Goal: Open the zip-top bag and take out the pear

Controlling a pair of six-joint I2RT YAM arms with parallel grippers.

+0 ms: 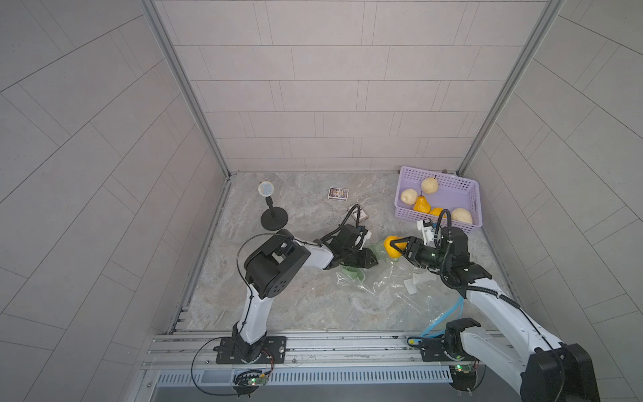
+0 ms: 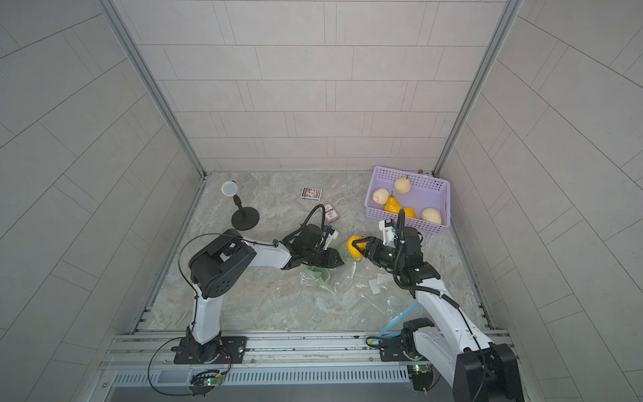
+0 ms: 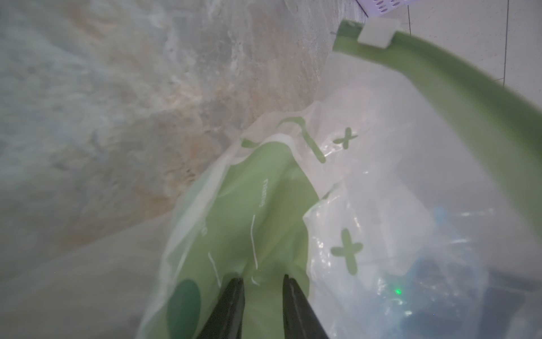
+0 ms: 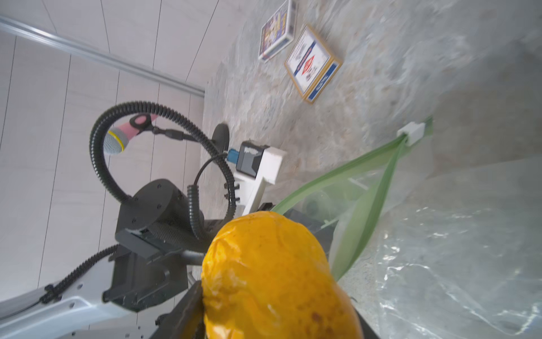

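A yellow pear [image 1: 390, 246] is between the fingers of my right gripper [image 1: 400, 247]; in the right wrist view the pear [image 4: 271, 271] fills the lower middle, with a dark finger [image 4: 189, 316] along its left side. Behind it the clear zip bag spreads its green-edged mouth [image 4: 369, 217], with a white slider [image 4: 413, 132] at one corner. My left gripper is shut on the bag, whose green printed film [image 3: 265, 209] shows around the fingertips. The pear appears outside the bag's mouth, near the left gripper.
Behind the right arm stands a purple basket [image 1: 474, 194] with several pears in it. Two card boxes [image 4: 310, 62] lie behind the left gripper. A microphone on a stand [image 1: 274, 217] is at the back left. The front left table is clear.
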